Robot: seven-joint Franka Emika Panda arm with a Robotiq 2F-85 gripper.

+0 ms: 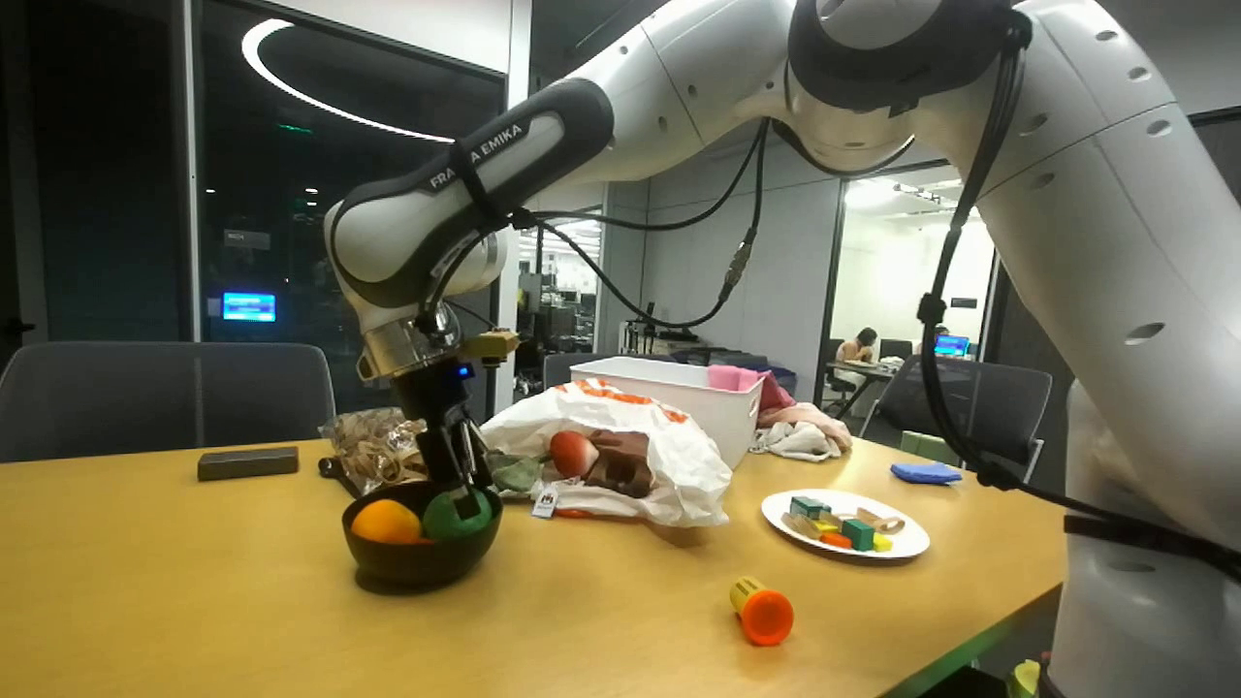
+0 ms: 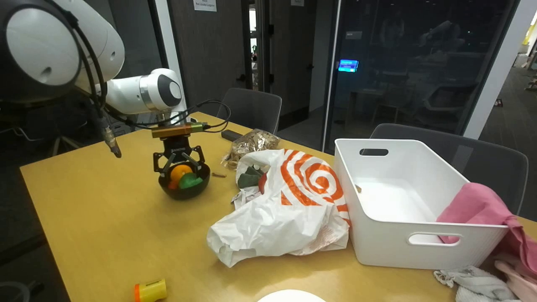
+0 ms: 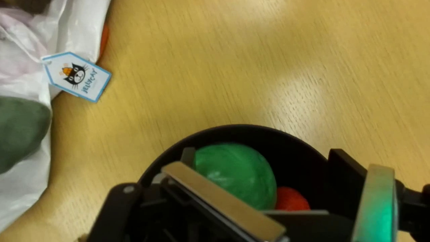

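A black bowl on the table holds an orange ball, a green ball and a smaller red item. My gripper points down at the bowl, its fingers apart. In the wrist view one finger covers part of the green ball, while the other finger is over the right side of the bowl. Nothing appears clamped between them. How deep the fingertips reach into the bowl, and whether they touch the green ball, I cannot tell.
A white plastic bag with soft toys lies beside the bowl, and a white bin stands beyond. A plate of small blocks and a yellow-orange cup sit nearer the arm base. The table left of the bowl is clear except for a dark block and a see-through bag towards the back.
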